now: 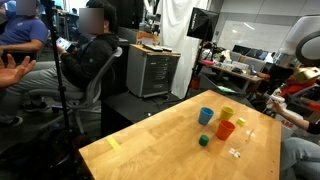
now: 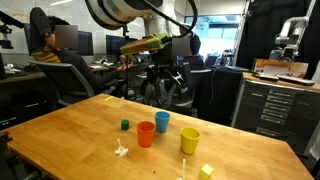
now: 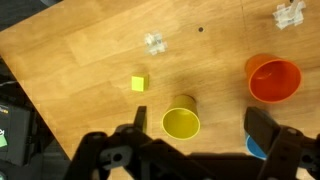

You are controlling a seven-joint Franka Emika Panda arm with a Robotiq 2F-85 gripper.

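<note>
My gripper is open above the table, its two dark fingers wide apart with nothing between them. Below it in the wrist view, a yellow cup [image 3: 181, 122] appears between the fingers. An orange-red cup [image 3: 273, 78] is farther right, and a blue cup [image 3: 255, 148] is partly hidden behind the right finger. A small yellow block [image 3: 139, 83] lies up and left of the yellow cup. Exterior view 2 has the gripper [image 2: 170, 98] hanging over the cups, clear of them. A small green block [image 2: 125, 125] rests left of the orange-red cup [image 2: 146, 135].
White scraps lie on the wooden table [image 2: 70, 130], one a crumpled piece [image 2: 121, 150] in front of the orange-red cup. Much of the tabletop away from the cups is bare. Seated people and office chairs are beyond the table.
</note>
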